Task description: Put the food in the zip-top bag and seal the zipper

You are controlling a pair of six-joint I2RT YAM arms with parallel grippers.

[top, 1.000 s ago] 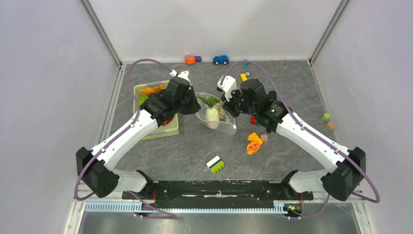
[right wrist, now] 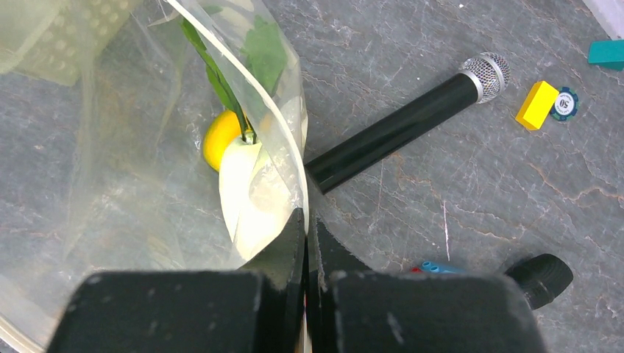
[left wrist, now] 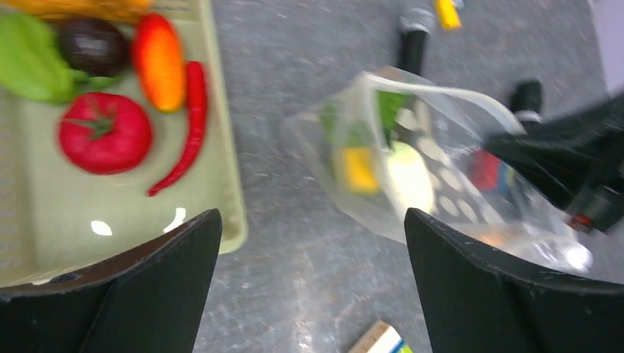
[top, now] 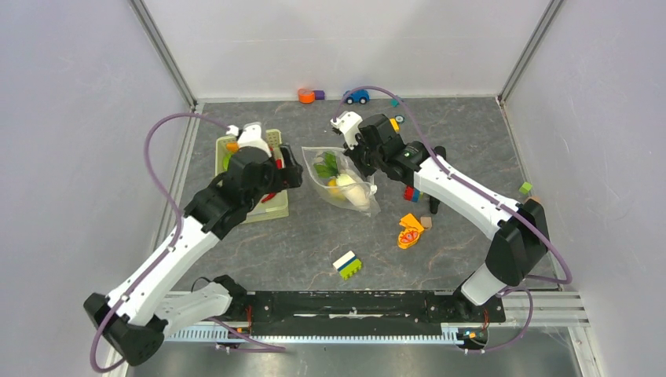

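Observation:
A clear zip bag [top: 338,200] lies mid-table with leafy greens [right wrist: 263,55], a yellow item [right wrist: 221,136] and a white vegetable [top: 353,192] inside. My right gripper is shut at the bag's rim, the thin edge running to its fingertips. My left gripper hangs open and empty between bin and bag. The pale green bin [top: 267,212] holds a tomato [left wrist: 104,132], chili [left wrist: 193,125], orange pepper [left wrist: 158,62] and other produce.
A microphone [right wrist: 390,132], yellow block [right wrist: 536,104] and chip lie right of the bag. An orange toy [top: 410,236] and bricks [top: 347,264] lie in front. The front middle is fairly clear.
My left arm has drawn away from the bag toward the left front. My right gripper has shifted left and back with the bag's edge, and the bag has changed shape.

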